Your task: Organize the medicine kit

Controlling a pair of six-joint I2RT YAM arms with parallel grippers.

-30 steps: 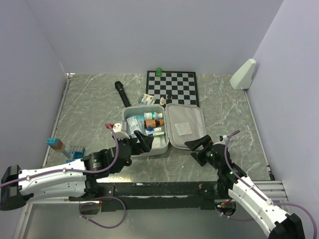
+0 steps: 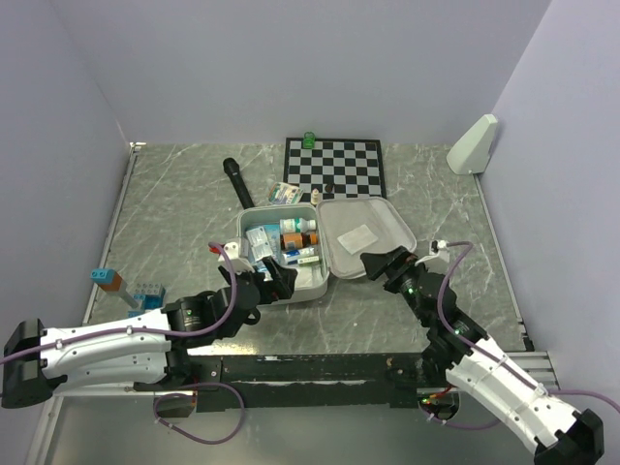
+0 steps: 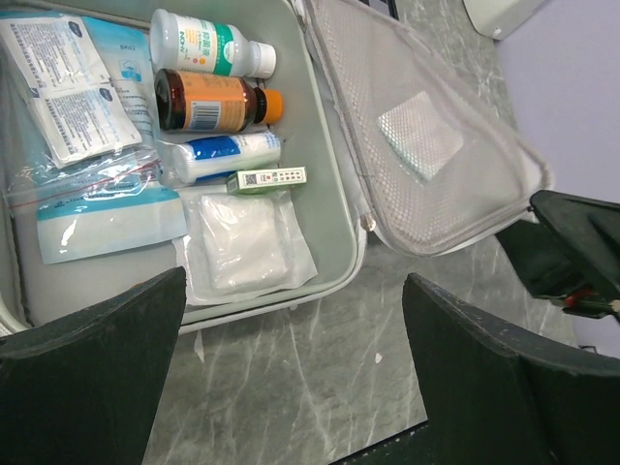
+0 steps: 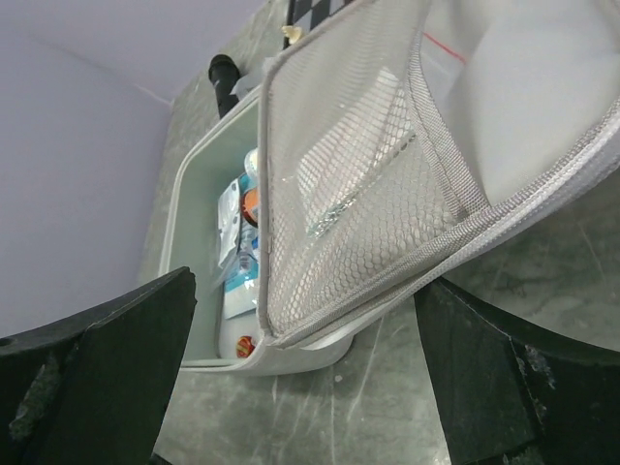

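The medicine kit [image 2: 247, 218] lies open, holding packets [image 3: 68, 92], a white bottle [image 3: 194, 44], a brown bottle [image 3: 208, 102], a white-blue tube [image 3: 218, 155], a small box [image 3: 266, 179] and gauze [image 3: 242, 242]. Its mesh-pocket lid [image 2: 373, 223] extends to the right. My left gripper [image 2: 281, 281] hovers open over the kit's near part, empty between its fingers. My right gripper [image 2: 387, 260] is open at the lid's near right edge; in the right wrist view that rim runs between its fingers.
A black microphone [image 2: 237, 182] and a checkerboard [image 2: 344, 160] lie behind the kit. Toy blocks [image 2: 145, 295] stand at left, a white object [image 2: 473, 145] at back right. The counter right of the lid is clear.
My right gripper has risen clearly and moved a little toward the back at the lid's near edge, and the lid has tilted up. The left arm is nearly still.
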